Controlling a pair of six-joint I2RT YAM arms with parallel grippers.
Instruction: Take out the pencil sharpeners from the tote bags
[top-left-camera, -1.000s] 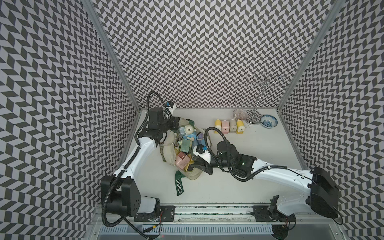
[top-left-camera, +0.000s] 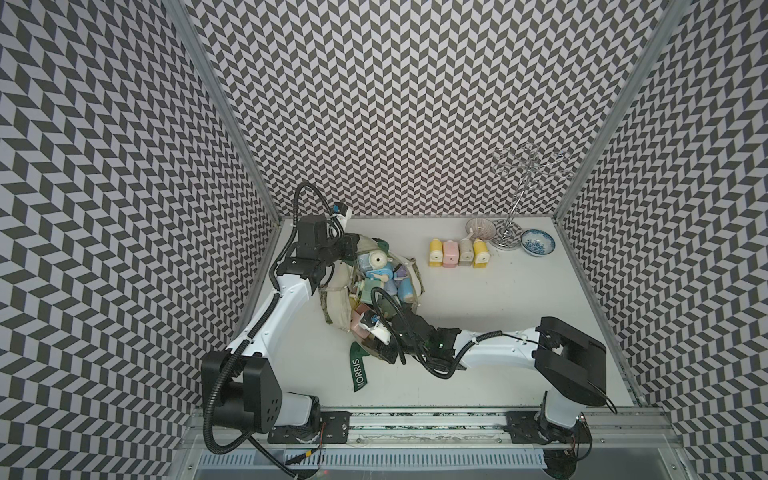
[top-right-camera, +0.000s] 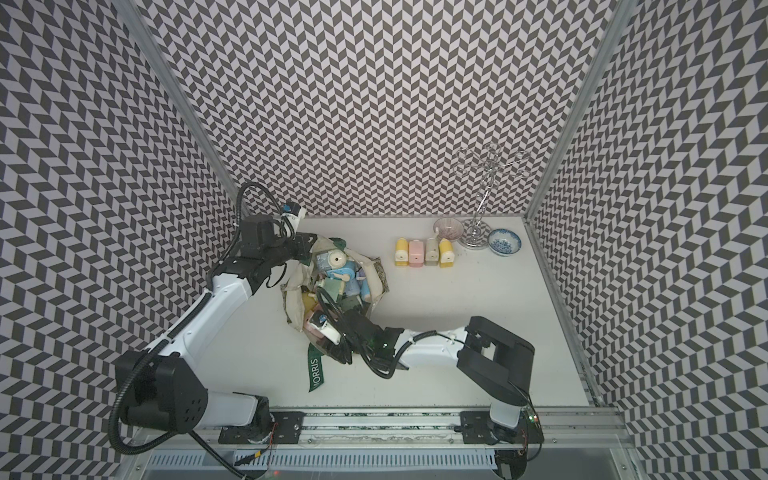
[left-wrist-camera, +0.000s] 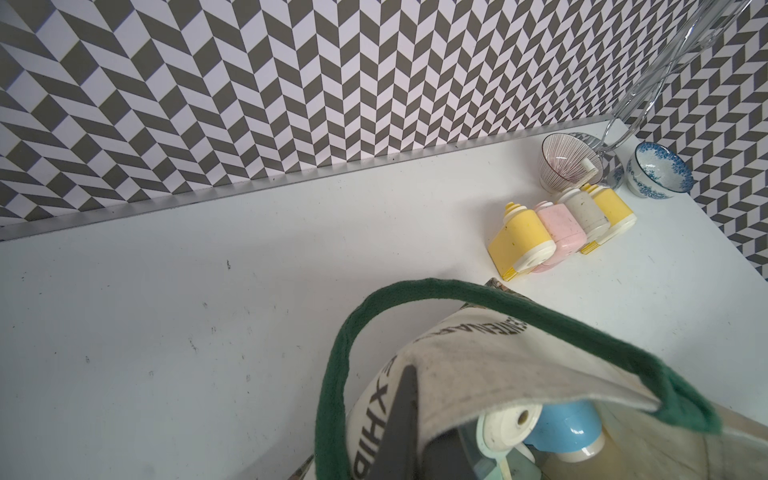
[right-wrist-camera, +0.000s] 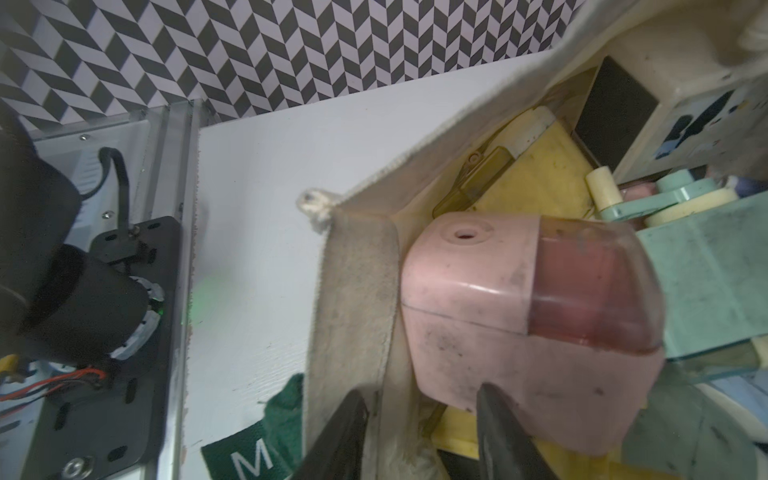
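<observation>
A cream tote bag (top-left-camera: 340, 292) stands slumped open on the table, holding several pastel pencil sharpeners. My left gripper is shut on the bag's canvas rim, one finger on each side of the cloth. At the bag's near end, my right gripper has its fingers apart, close to a pink sharpener (right-wrist-camera: 496, 320) with a clear red drawer. The bag's side wall shows between those fingers. Beside the pink sharpener lie a yellow one (right-wrist-camera: 540, 168) and a mint-green one (right-wrist-camera: 708, 272). The right arm partly covers the bag in the top views.
Two yellow sharpeners, a pink sharpener (top-left-camera: 450, 253) and a grey one stand in a row at the back. Behind and right of them are a striped bowl (top-left-camera: 481, 229), a metal stand (top-left-camera: 507, 233) and a blue-patterned bowl (top-left-camera: 537, 242). The table's right side is clear in front of the bowls and stand.
My right gripper has moved left and down over the bag's near end, now covering much of the pink sharpener in the top left view. The left arm has stayed still.
</observation>
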